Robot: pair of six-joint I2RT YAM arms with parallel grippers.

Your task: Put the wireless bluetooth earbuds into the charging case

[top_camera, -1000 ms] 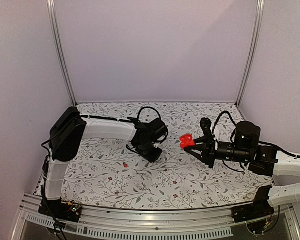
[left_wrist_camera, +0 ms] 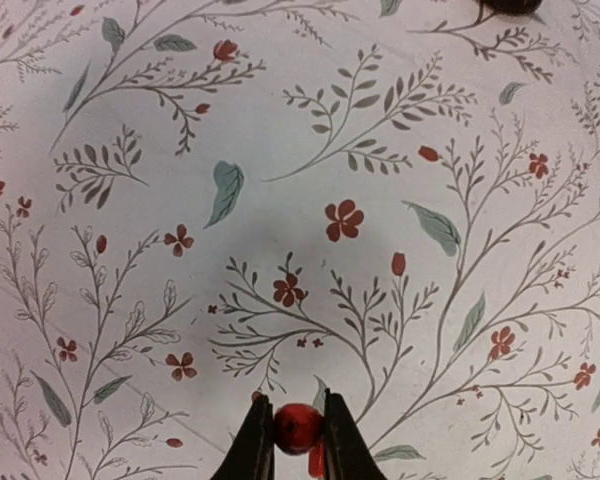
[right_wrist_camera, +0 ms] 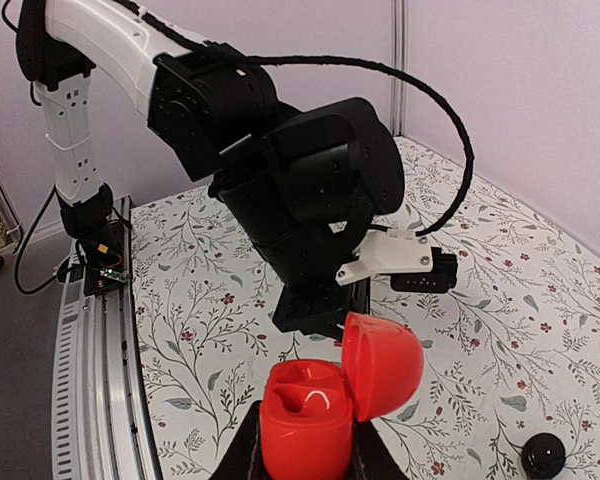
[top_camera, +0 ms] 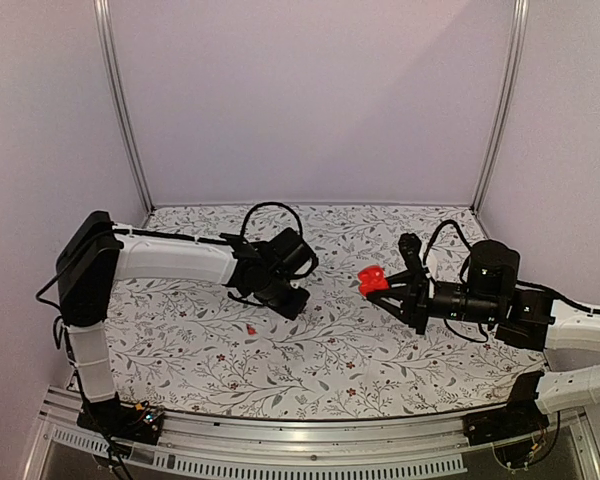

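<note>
The red charging case (top_camera: pixel 372 280) is in my right gripper (top_camera: pixel 390 290), held up with its lid (right_wrist_camera: pixel 385 365) open; the right wrist view shows its body (right_wrist_camera: pixel 305 420) between the fingers, with a hollow in the top. My left gripper is shut on a small red earbud (left_wrist_camera: pixel 296 428), pointed down over the patterned cloth. In the top view the left gripper is left of the case, apart from it, its fingertips mostly hidden by the wrist housing.
The flower-patterned table (top_camera: pixel 320 370) is mostly clear. A black round object (right_wrist_camera: pixel 543 455) shows at the lower right of the right wrist view. Pale walls surround the table, and a metal rail (top_camera: pixel 310 435) runs along the front edge.
The left arm has moved leftward and slightly up in the top view, away from the case. The right gripper with the case has stayed almost still.
</note>
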